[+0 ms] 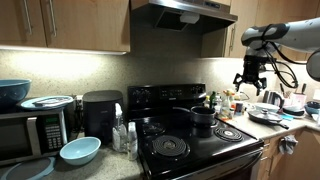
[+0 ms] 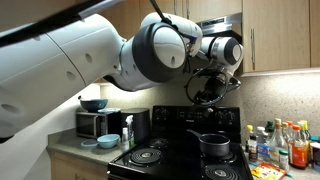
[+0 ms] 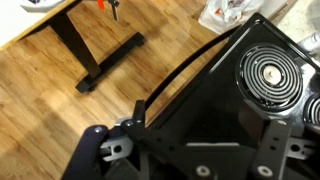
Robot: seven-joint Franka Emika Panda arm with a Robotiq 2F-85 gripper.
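Note:
My gripper appears open in the wrist view, its black fingers wide apart at the bottom with nothing visible between them. Beyond it are the black stove edge, a coil burner [image 3: 270, 75] and the wooden floor [image 3: 150, 70]. From the first exterior view, the gripper [image 1: 251, 84] hangs in the air at the right, above the counter by the stove. A dark pot [image 1: 203, 116] stands on a rear burner, clear of the gripper. The second exterior view shows the arm [image 2: 160, 48] reaching across over the stove, its fingertips hard to make out.
Several bottles [image 2: 299, 145] crowd the counter beside the stove. A dark pan [image 1: 264, 112] with a lid lies farther right. At the left are a blue bowl [image 1: 80, 151], a microwave [image 1: 32, 134] and spray bottles [image 1: 119, 133]. The range hood [image 1: 184, 17] overhangs the stove.

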